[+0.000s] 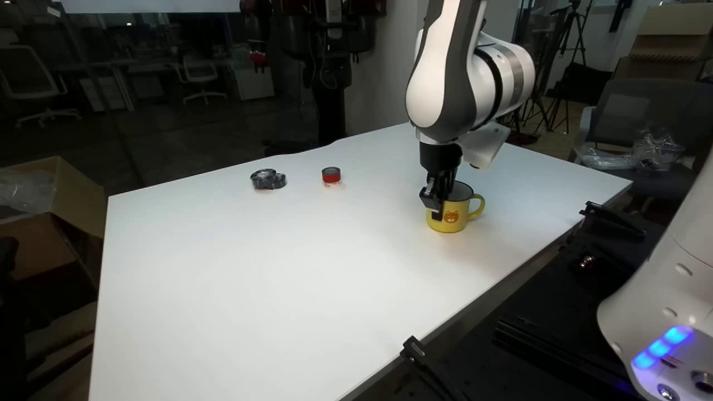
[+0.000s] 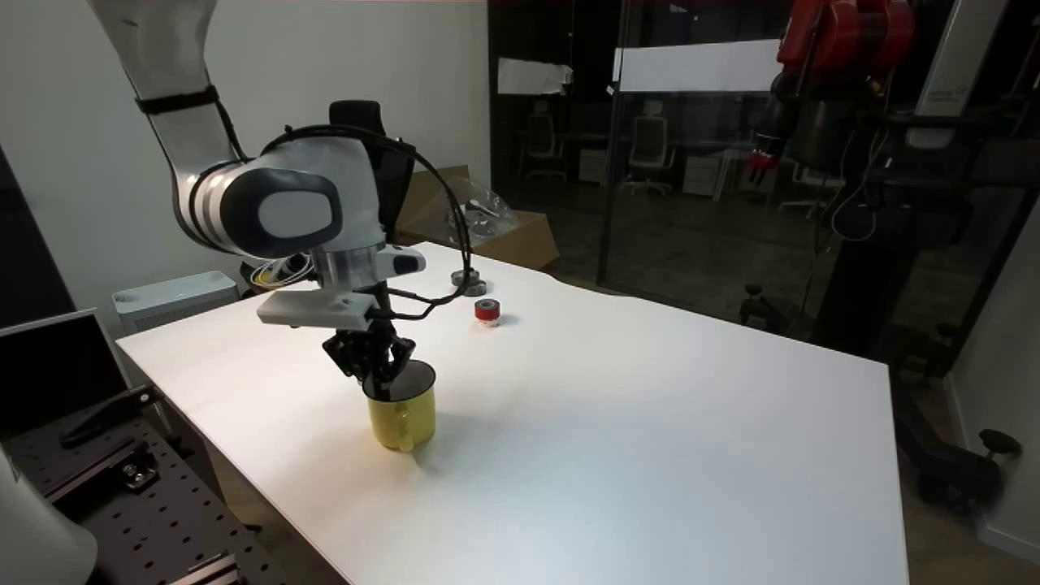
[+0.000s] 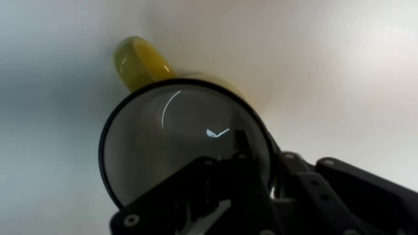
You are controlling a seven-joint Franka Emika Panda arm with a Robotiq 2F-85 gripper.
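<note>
A yellow mug (image 1: 448,224) with a bear face and a dark rim stands upright on the white table, its handle pointing right in exterior view 1. My gripper straddles the mug's wall: in the wrist view one finger reaches inside the dark interior and the other lies outside against the rim. From exterior view 2, the gripper (image 2: 380,375) comes down into the mug (image 2: 405,419) from above. The fingers are close to the rim on both sides, but whether they press on it cannot be told. The mug's inside looks empty.
A red and black tape roll (image 1: 331,176) stands toward the back of the table, with dark rolls (image 1: 268,178) to its left. The table's front edge (image 1: 508,275) runs close to the mug. Wide bare table lies left of the mug in exterior view 1.
</note>
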